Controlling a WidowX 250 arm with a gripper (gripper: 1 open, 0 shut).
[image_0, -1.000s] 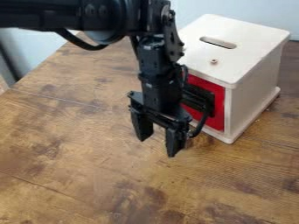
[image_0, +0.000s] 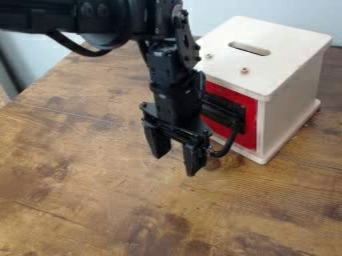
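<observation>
My black gripper (image_0: 175, 155) hangs low over the wooden table, fingers pointing down and apart with nothing visible between them. It is just in front and left of a pale wooden box (image_0: 275, 70), which has a slot and small knobs on top and a red panel (image_0: 245, 140) on the front face, partly hidden behind my wrist and cable.
The wooden table (image_0: 80, 200) is bare across the left and front. A white wall stands behind it. The box takes up the back right.
Compared with a second ago, my gripper has moved slightly left and up. Since about a second ago little has changed, and the box stays where it was.
</observation>
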